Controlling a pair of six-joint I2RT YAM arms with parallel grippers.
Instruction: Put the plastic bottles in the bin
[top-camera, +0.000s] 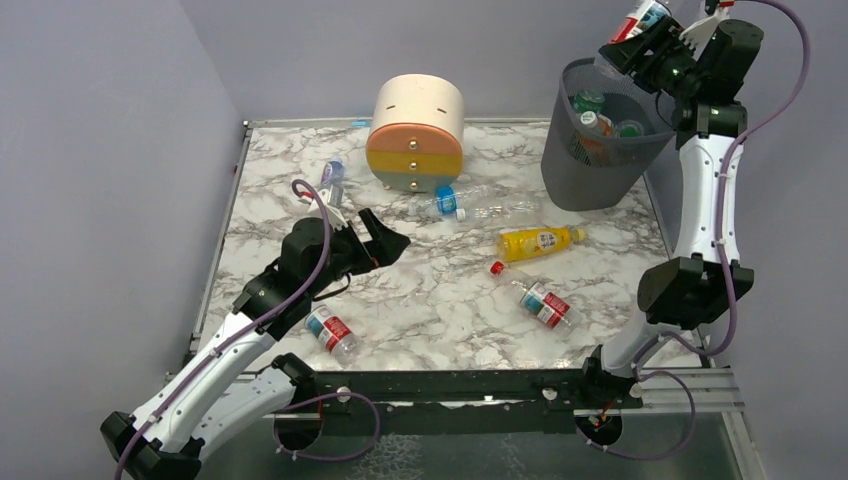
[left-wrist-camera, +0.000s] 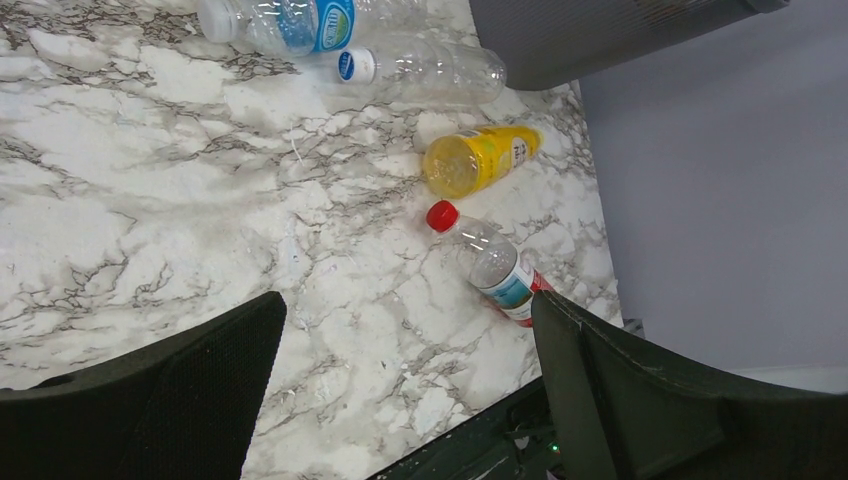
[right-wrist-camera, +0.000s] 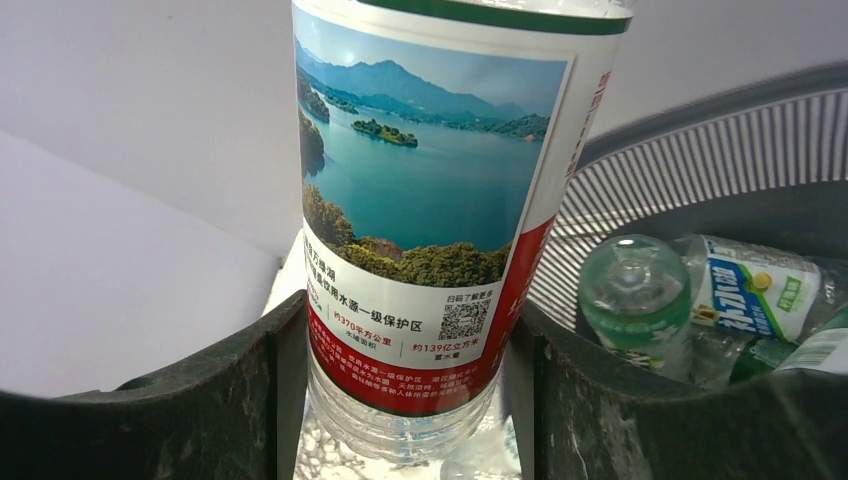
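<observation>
My right gripper (top-camera: 640, 55) is up over the grey mesh bin (top-camera: 590, 175), around a red-and-white labelled bottle (right-wrist-camera: 430, 200) held upright in the right wrist view; bottles lie inside the bin. My left gripper (top-camera: 375, 240) stands open and empty over the table. On the table lie a blue-label bottle (top-camera: 445, 200), a clear bottle (top-camera: 500, 210), a yellow bottle (top-camera: 535, 242), a red-capped bottle (top-camera: 543, 304), a labelled bottle (top-camera: 330, 330) at front left and a blue bottle (top-camera: 332, 172) at back left.
A rounded drawer box (top-camera: 415, 105) stands at the back middle of the marble table (top-camera: 420, 300). Grey walls enclose the back and sides. The middle front of the table is mostly clear.
</observation>
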